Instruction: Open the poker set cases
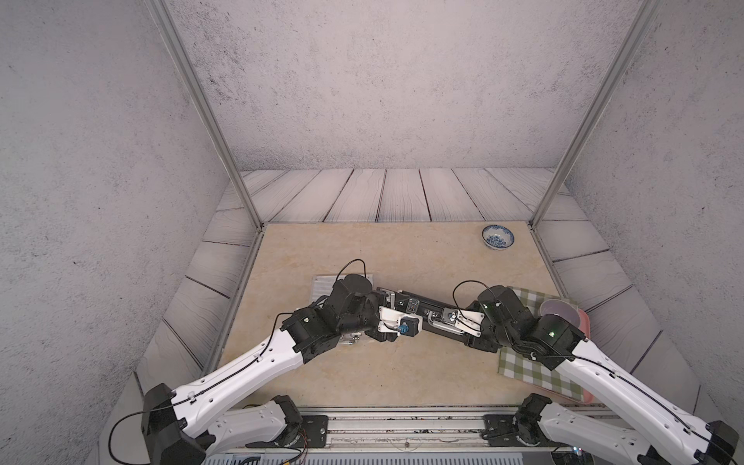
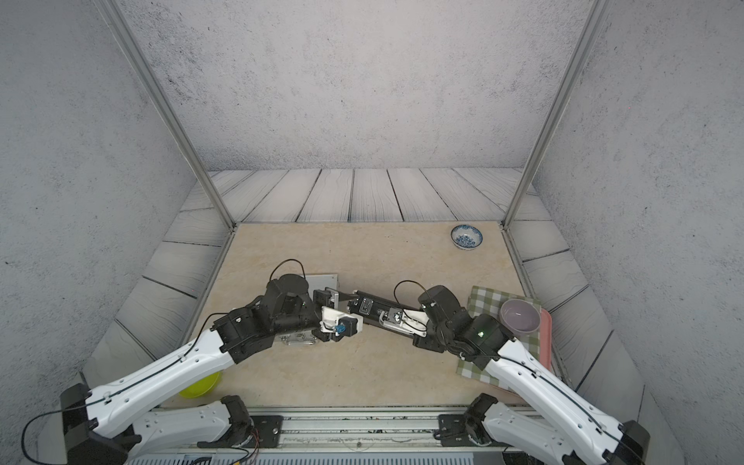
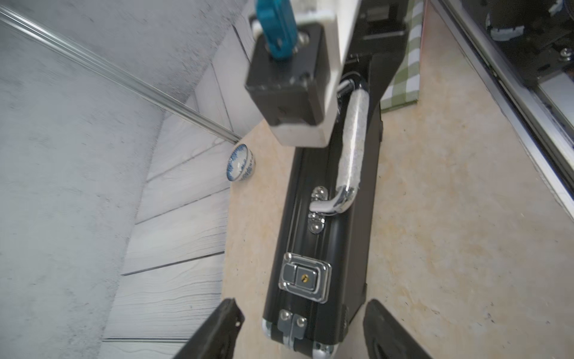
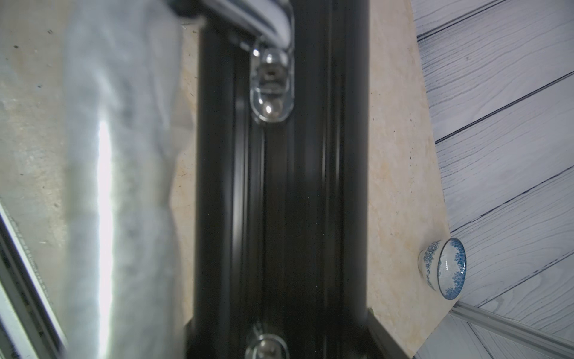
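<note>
A long black case [image 3: 323,251] with metal latches and a wrapped handle [image 3: 354,143] stands on its side in the middle of the table, between my arms. In the left wrist view my left gripper is apart at the case's end, part open, fingers blurred at the bottom edge. My right gripper [image 2: 422,333] is low over the case's other end; in the right wrist view the handle fills the left side, very close, and the fingertips show only dimly beside the case, so its grip is unclear.
A blue-and-white bowl [image 1: 497,237] stands at the back right. A checked cloth [image 2: 488,298] with a purple bowl [image 2: 519,314] is at the right, a white ridged board [image 1: 329,286] behind the left arm, and a yellow-green dish [image 2: 200,386] at the front left.
</note>
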